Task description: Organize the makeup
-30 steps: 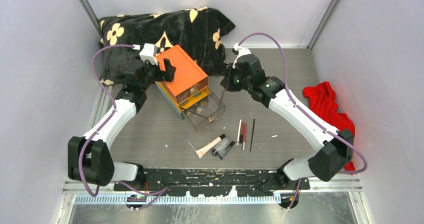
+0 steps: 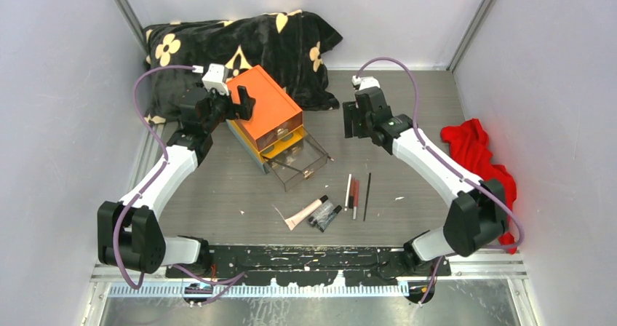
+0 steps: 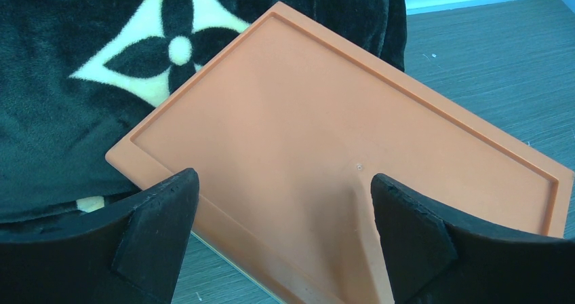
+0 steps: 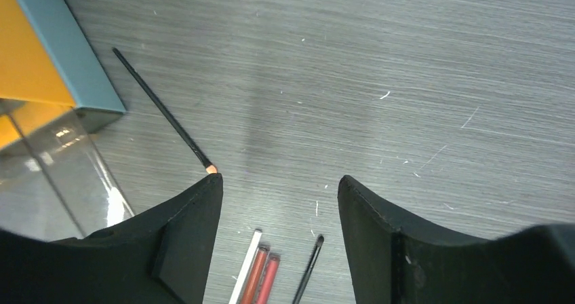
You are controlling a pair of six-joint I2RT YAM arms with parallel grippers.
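An orange-topped organizer [image 2: 263, 100] stands at the back centre, its clear drawer [image 2: 298, 172] pulled out. My left gripper [image 2: 242, 102] is over the top [image 3: 285, 114], fingers parted, nothing seen between them. My right gripper [image 2: 351, 118] stands open right of the organizer. A dark brush [image 4: 163, 107] lies by the drawer in the right wrist view. In front lie a white stick [image 2: 348, 191], red tubes [image 2: 355, 202], another dark brush [image 2: 367, 195], a beige tube [image 2: 305, 213] and dark items [image 2: 326, 217].
A black patterned blanket [image 2: 189, 57] is heaped at the back left, a red cloth [image 2: 473, 148] at the right. The table right of the organizer is clear except for a dark brush.
My right gripper has moved rightward, away from the drawer, and turned. The left arm is almost still.
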